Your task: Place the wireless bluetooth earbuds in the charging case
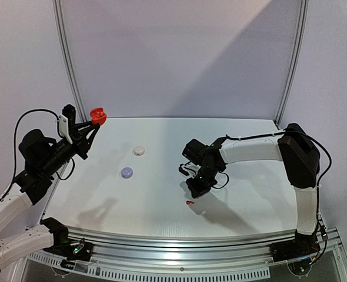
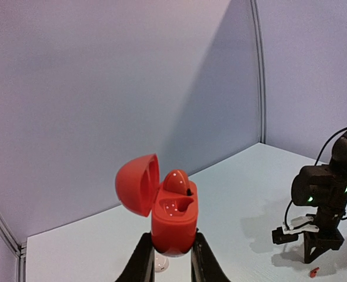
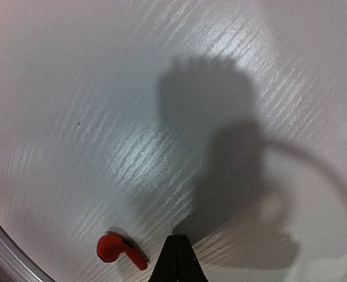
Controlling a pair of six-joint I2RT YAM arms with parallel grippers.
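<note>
A red charging case (image 2: 173, 226), its lid (image 2: 133, 187) swung up, is held high at the left by my left gripper, shut on its lower body. A red earbud (image 2: 176, 182) sits in one slot of the case; the slot in front of it looks empty. The other red earbud (image 3: 110, 248) lies loose on the table, seen small as a red piece (image 1: 190, 202) in the top view. My right gripper points down just to the right of that earbud in its wrist view, shut with nothing between its fingertips.
A white disc (image 1: 139, 150) and a lilac disc (image 1: 126, 172) lie left of the table's middle. A metal rail (image 1: 179, 237) runs along the front edge. Bare table surrounds the loose earbud.
</note>
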